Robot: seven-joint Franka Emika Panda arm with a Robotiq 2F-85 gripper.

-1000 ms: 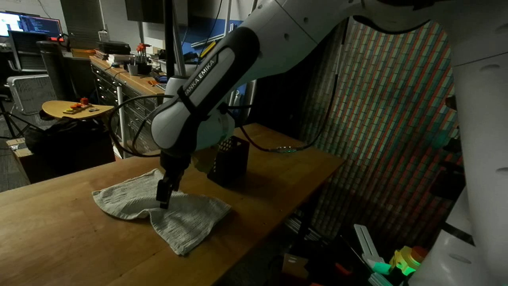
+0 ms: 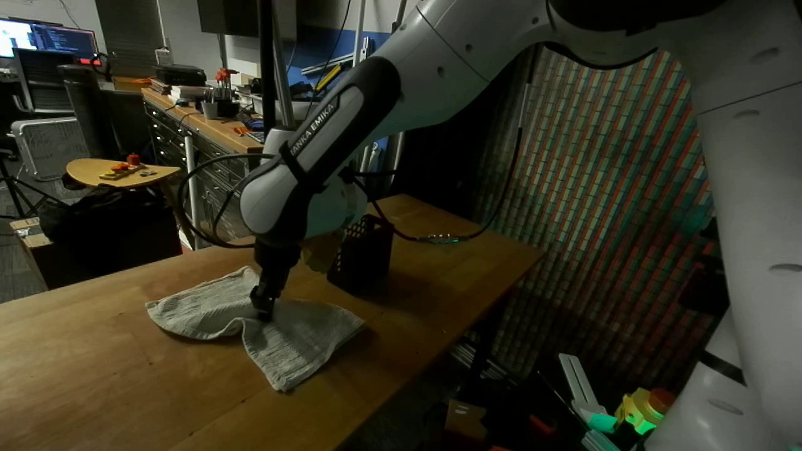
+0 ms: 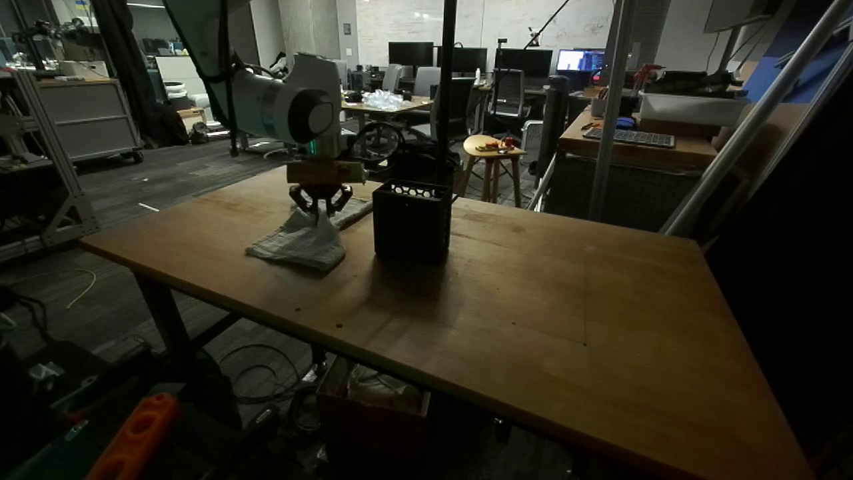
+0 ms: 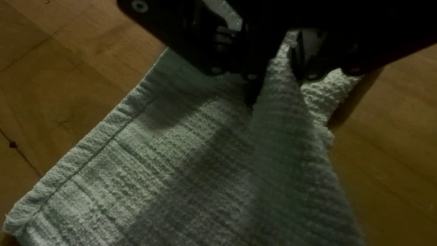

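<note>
A pale grey, ribbed cloth [image 2: 301,339] lies spread on the wooden table, with a raised fold near its middle. My gripper [image 2: 263,307] points down at that fold. In the wrist view the cloth [image 4: 184,164] fills much of the picture, and a ridge of it rises between the fingers of my gripper, which is shut on it. Exterior view 2 shows the cloth [image 3: 304,240] peaked up under the gripper [image 3: 321,213], its outer parts resting on the tabletop.
A black perforated box [image 3: 412,220] stands on the table close beside the cloth. The wooden tabletop [image 3: 576,304] is bare over a wide area on the box's other side. A black cable [image 2: 492,218] hangs in a loop from the arm.
My gripper has closed on the cloth and sits slightly lower. The cloth's near corner has drawn back a little toward the gripper, and the fold has sharpened.
</note>
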